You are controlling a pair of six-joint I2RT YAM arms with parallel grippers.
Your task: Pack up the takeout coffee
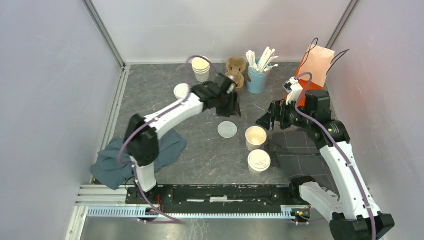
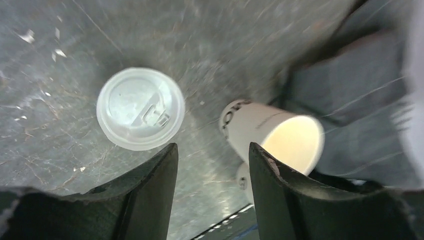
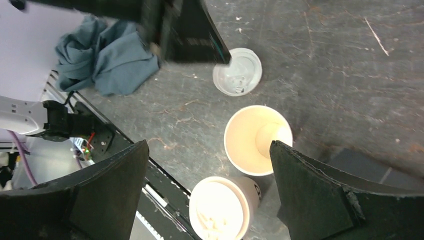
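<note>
A loose white lid (image 1: 227,129) lies flat on the dark table, left of an uncovered paper cup (image 1: 255,137). Directly in front of that cup stands a second cup with a lid (image 1: 259,161) on it. My left gripper (image 1: 234,106) is open and empty, above the table just behind the loose lid. In the left wrist view, that lid (image 2: 141,108) shows left of the gap between the fingertips, and the open cup (image 2: 280,131) to the right. My right gripper is open, close behind the uncovered cup, nothing between its fingers.
At the back stand stacked cups (image 1: 201,69), a stack of lids (image 1: 181,91), a brown carrier (image 1: 236,67), a blue bucket of wrapped sticks (image 1: 257,80) and an orange bag (image 1: 320,60). A blue cloth (image 1: 172,149) lies front left, a dark mat (image 1: 305,165) front right.
</note>
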